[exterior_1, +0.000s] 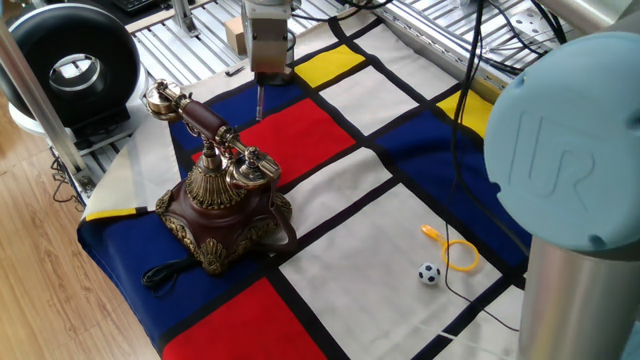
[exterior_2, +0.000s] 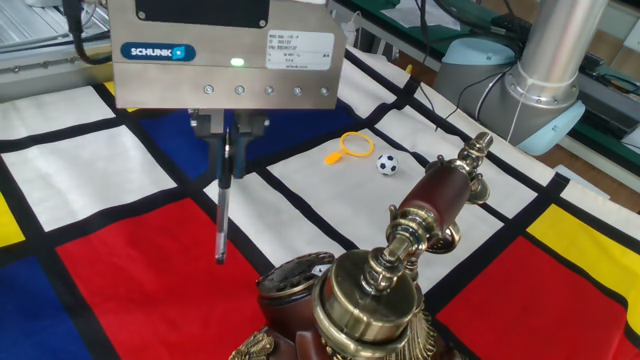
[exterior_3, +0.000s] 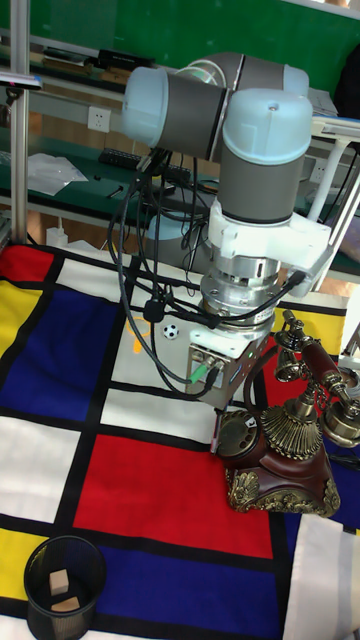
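A vintage telephone (exterior_1: 212, 195), dark red with brass trim, stands upright with its handset (exterior_2: 440, 210) resting across the cradle. In exterior view 2 my gripper (exterior_2: 226, 172) points down beside it, its fingers together on a slim dark rod (exterior_2: 222, 225) like a pen. The rod hangs nearly vertical, its lower tip apart from the phone in that view. Exterior view 1 shows the rod (exterior_1: 260, 103) over the red and blue cloth patches behind the phone. From exterior view 3 the gripper's fingers are mostly hidden by its body and the phone.
A small football (exterior_1: 429, 273) and an orange ring-shaped toy (exterior_1: 459, 255) lie on a white patch. A black mesh cup (exterior_3: 64, 587) with wooden blocks (exterior_3: 60, 581) stands at the near left in exterior view 3. Most of the patterned cloth (exterior_1: 350, 230) is bare.
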